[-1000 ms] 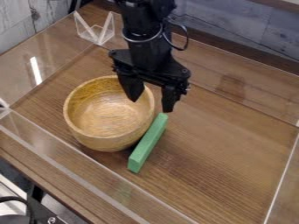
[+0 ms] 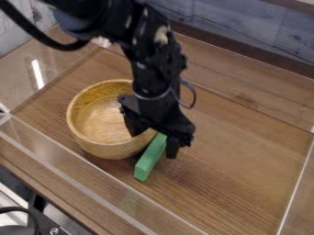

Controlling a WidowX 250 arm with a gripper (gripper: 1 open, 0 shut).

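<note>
My black gripper (image 2: 152, 130) hangs low over the right side of a round tan bowl (image 2: 95, 112), its fingers open and close above a green bar (image 2: 150, 163). The bar lies on the wooden table just right of the bowl, its upper part partly hidden by the gripper. Whether the fingertips touch it I cannot tell.
The wooden table (image 2: 233, 165) is clear to the right and at the back. A bluish wall (image 2: 245, 37) runs along the back. A black cable (image 2: 25, 211) lies at the lower left.
My gripper has come forward and down toward the green bar. The bowl and bar look unmoved.
</note>
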